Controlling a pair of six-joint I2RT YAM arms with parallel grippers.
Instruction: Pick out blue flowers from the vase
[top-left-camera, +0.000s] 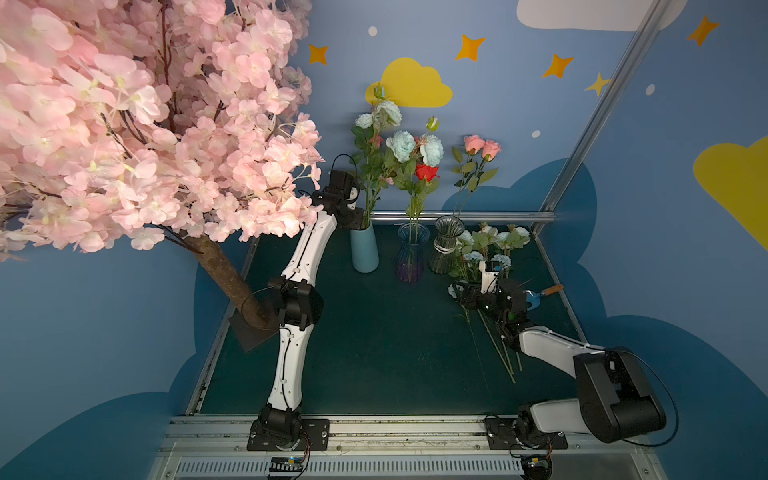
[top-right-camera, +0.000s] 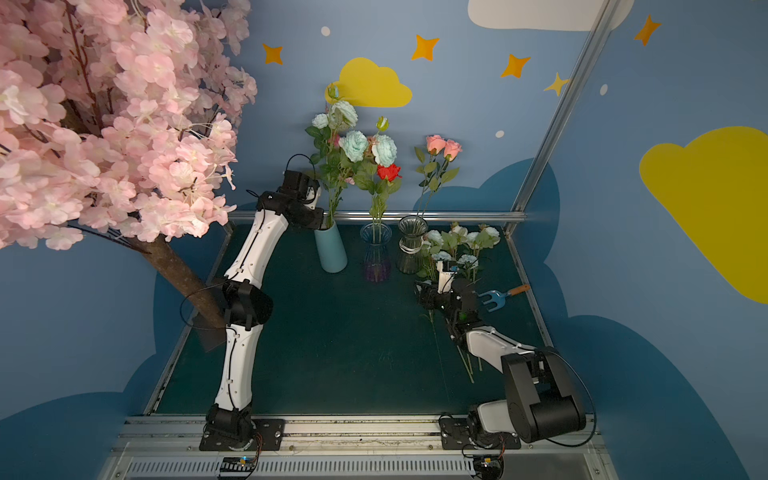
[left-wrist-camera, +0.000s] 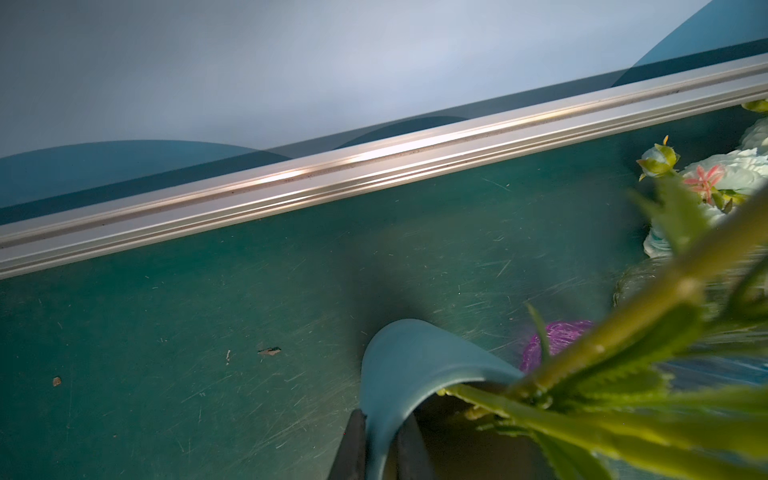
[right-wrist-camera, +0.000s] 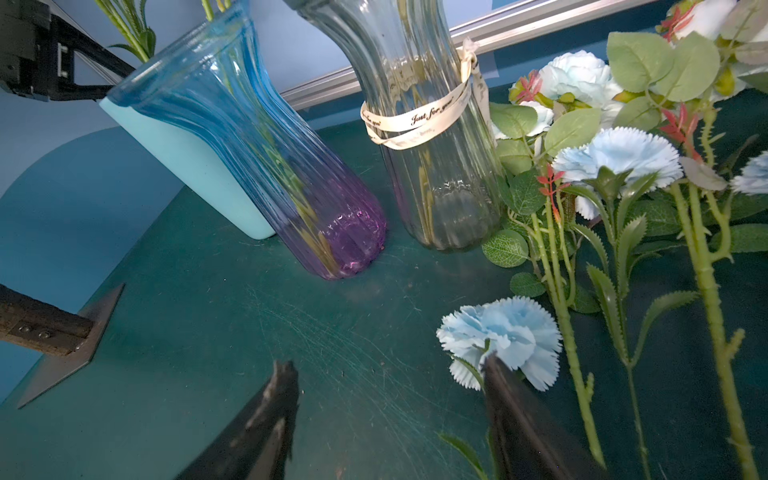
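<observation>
Pale blue flowers (top-left-camera: 401, 145) rise from the teal vase (top-left-camera: 365, 250), which leans, its blooms overlapping those over the blue-purple vase (right-wrist-camera: 264, 144). In the left wrist view, the fingers of my left gripper straddle the teal vase's rim (left-wrist-camera: 416, 356), one outside and one inside. Whether they clamp the wall is unclear. Green stems (left-wrist-camera: 608, 344) lean right out of that vase. My right gripper is open, its fingers wide apart and nothing held between them. A light blue carnation (right-wrist-camera: 504, 336) lies on the table beyond its right finger.
Several blue and white flowers (top-left-camera: 504, 248) lie at the table's right side, stems toward the front. A clear vase (top-left-camera: 445, 244) holds pink roses (top-left-camera: 480, 146). A garden fork (top-right-camera: 496, 299) lies at the right. The middle of the table (top-left-camera: 384, 344) is bare.
</observation>
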